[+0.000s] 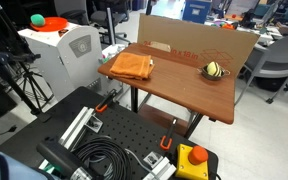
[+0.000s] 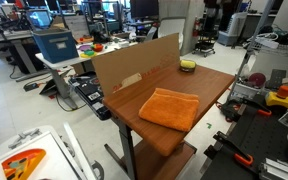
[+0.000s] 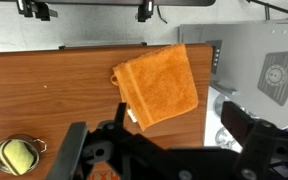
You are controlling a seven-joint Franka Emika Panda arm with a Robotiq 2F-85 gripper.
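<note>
An orange cloth (image 1: pixel 133 66) lies folded, roughly square, on the left part of the brown wooden table. In the wrist view the cloth (image 3: pixel 164 86) is seen from above, with a small white piece showing at its lower left edge. At the other end of the table a small round metal container (image 3: pixel 1 158) surrounds a yellow and pale item (image 3: pixel 18 154); exterior view 2 shows that yellow item (image 2: pixel 188 65) near the far end. My gripper stands open above the table, its dark fingers wide apart at the bottom of the wrist view. Nothing appears between them.
A cardboard panel (image 1: pixel 199 42) stands upright along one long table edge. Black cables (image 1: pixel 102 155) and a yellow box with a red button (image 1: pixel 193 160) occupy the dark base opposite. The wood between cloth and container is clear.
</note>
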